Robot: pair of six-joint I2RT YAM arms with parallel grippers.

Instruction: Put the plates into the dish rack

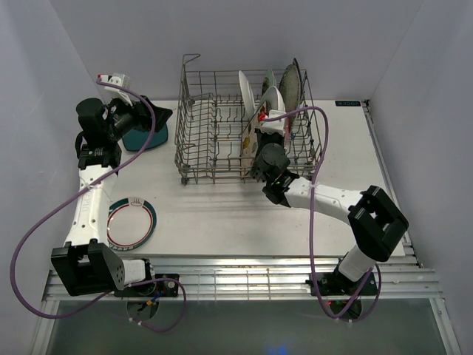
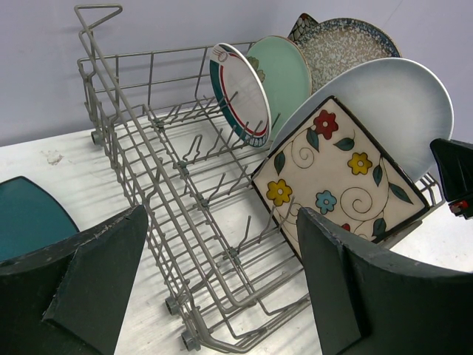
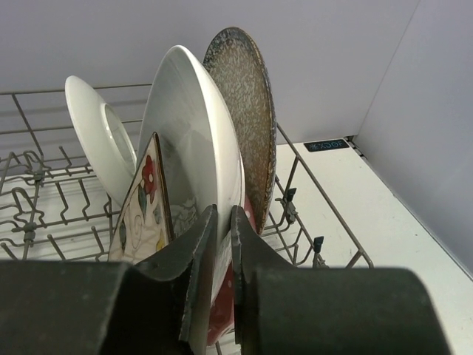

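The wire dish rack (image 1: pixel 195 148) holds several plates on its right side: a white plate with teal-red rim (image 2: pixel 232 111), a green plate (image 2: pixel 287 80), a speckled plate (image 3: pixel 251 111), and a square flowered plate (image 2: pixel 336 181). My right gripper is shut on the rim of a large white plate (image 3: pixel 177 126) leaning behind the flowered one. My left gripper (image 1: pixel 160 111) stands open left of the rack, nothing between its fingers. A red-rimmed plate (image 1: pixel 130 222) lies flat at the front left; a teal square plate (image 1: pixel 145 142) lies left of the rack.
The rack's left half is empty. Bare counter (image 1: pixel 199 222) runs in front of the rack and along its right side. Grey walls stand close behind and at both sides. Purple cables loop over both arms.
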